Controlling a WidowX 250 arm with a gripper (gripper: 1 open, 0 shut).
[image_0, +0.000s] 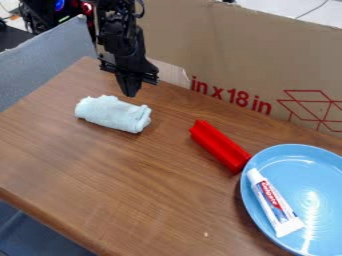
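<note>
My black gripper (130, 82) hangs at the back left of the wooden table, pointing down, shut, with nothing visible between its fingers. A rolled pale blue cloth (114, 114) lies just below and in front of it. A red cylindrical object (219, 145) lies diagonally to the right of the cloth. At the right, a blue plate (317, 183) holds a white toothpaste tube (273, 201).
A large cardboard panel (234, 55) with red printing stands along the back of the table (140, 190). A grey padded surface (40, 75) borders the left side. The front middle of the table is clear.
</note>
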